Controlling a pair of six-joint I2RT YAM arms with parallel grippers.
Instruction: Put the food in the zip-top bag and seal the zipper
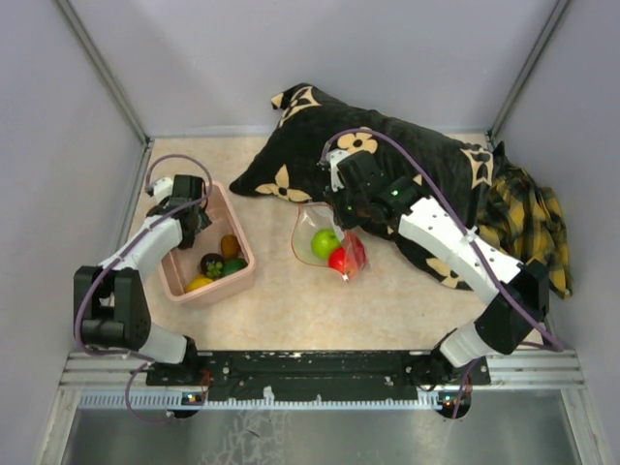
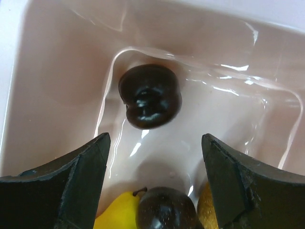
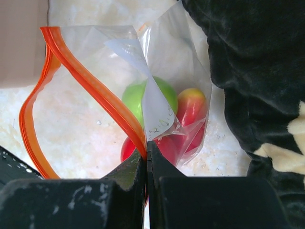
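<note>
The zip top bag (image 1: pixel 308 237) holds a green apple (image 1: pixel 325 242) and red fruit (image 1: pixel 337 259); its orange zipper (image 3: pixel 90 83) runs to my right gripper, which is shut on the bag's edge. My left gripper stands open inside the pink food tray (image 1: pixel 237 278), above and just short of a dark, glossy round food (image 2: pixel 150 95). The tray also holds a yellow pear (image 2: pixel 116 214), a dark round fruit (image 2: pixel 167 210), a brown oval food (image 1: pixel 230 246) and a green item (image 1: pixel 233 265).
A black flowered cushion (image 1: pixel 276 165) lies behind and right of the bag, with a yellow plaid cloth (image 1: pixel 533 223) at the far right. The table between tray and bag and in front of the bag is clear.
</note>
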